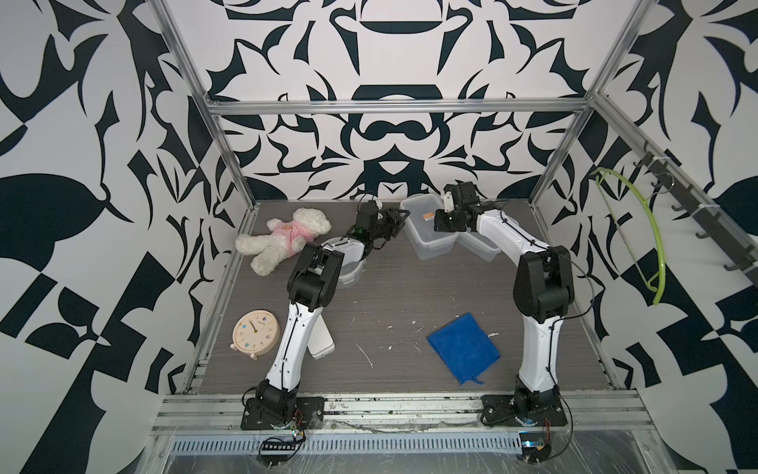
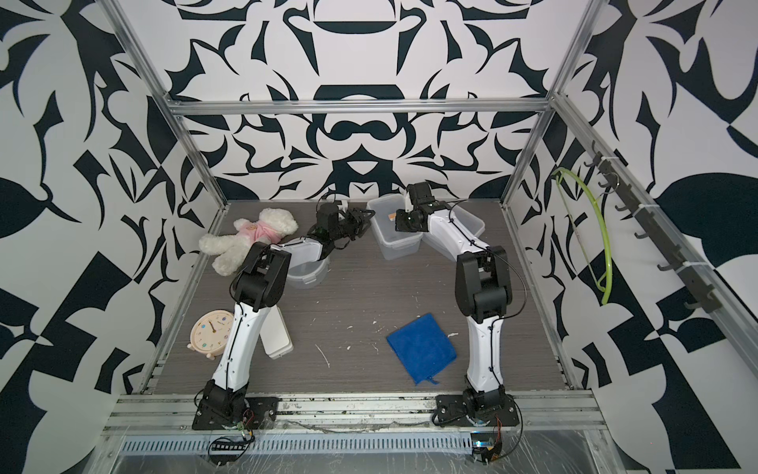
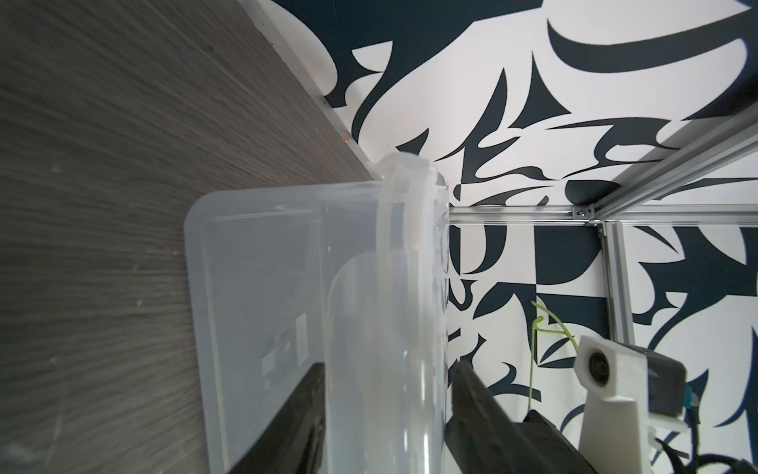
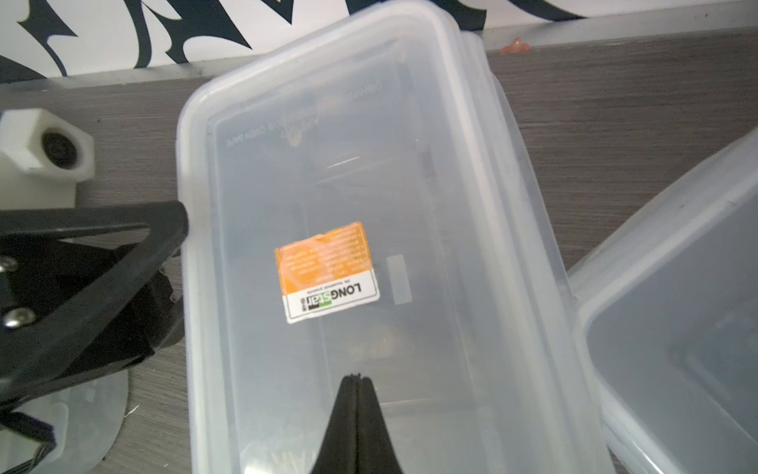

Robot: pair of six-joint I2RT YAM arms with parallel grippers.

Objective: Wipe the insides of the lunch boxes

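Observation:
The middle lunch box (image 1: 430, 246), translucent with an orange-and-white sticker (image 4: 327, 272), stands by the back wall. Whether a lid covers it, I cannot tell. My left gripper is open at its left side, fingers apart on either side of the wall near the rim; contact is unclear. Over the same box my right gripper is shut, nothing showing between its fingertips. Another lunch box (image 4: 710, 339) sits close by on the right, partly behind the right arm. A third clear container (image 1: 351, 274) is half hidden under the left arm. The blue cloth (image 1: 463, 349) lies flat at front right.
A white teddy bear (image 1: 284, 239) lies at back left. Front left holds a round clock (image 1: 256, 332) and a white case (image 1: 320, 338) beside the left arm. Small scraps dot the otherwise clear table centre. A green hoop (image 1: 657, 237) hangs on the right wall.

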